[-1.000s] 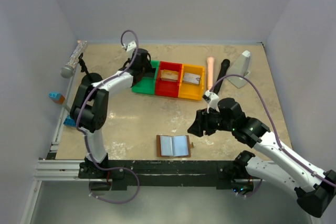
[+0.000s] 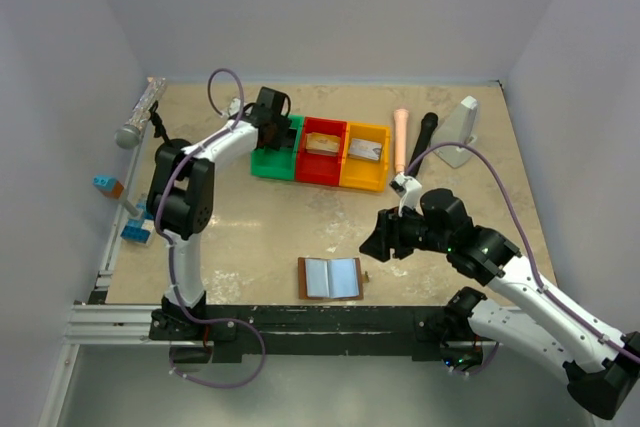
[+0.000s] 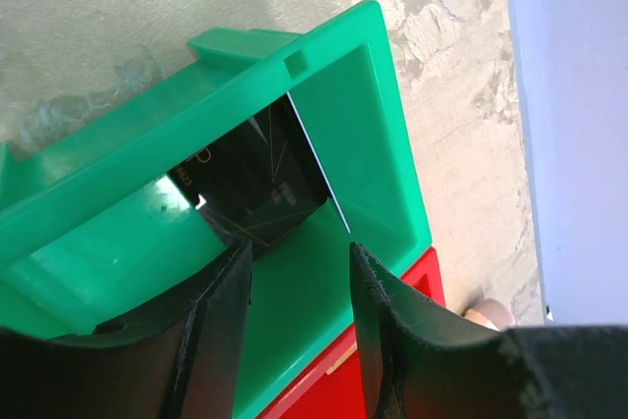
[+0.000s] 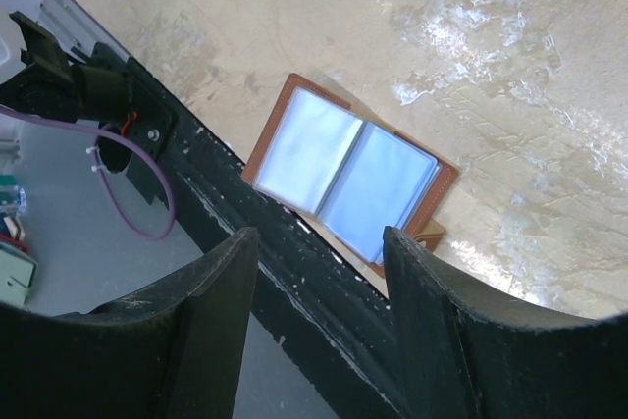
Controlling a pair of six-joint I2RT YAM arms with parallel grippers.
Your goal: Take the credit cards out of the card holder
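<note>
The open card holder (image 2: 303, 278), brown with two clear sleeves, lies flat near the table's front edge; its sleeves (image 4: 378, 183) look pale in the right wrist view. Off to its right and clear of it, my right gripper hangs open and empty. At the back left, my left gripper is over the green bin (image 3: 343, 36), also open with nothing between its fingers. Inside that bin rests a black card (image 3: 250, 179), with a thin white edge (image 3: 316, 159) of another flat piece beside it against the wall.
Beside the green bin stand a red bin (image 2: 318, 172) and a yellow bin (image 2: 365, 175), each with a card-like piece inside. A pinkish cylinder (image 2: 400, 137), a black stick (image 2: 423, 139) and a white object (image 2: 460, 125) lie at the back right. The table's middle is clear.
My left arm has shifted slightly at the green bin, the cable loop at its wrist now a little further left in the top view. The right gripper has barely moved; the card holder lies where it was.
</note>
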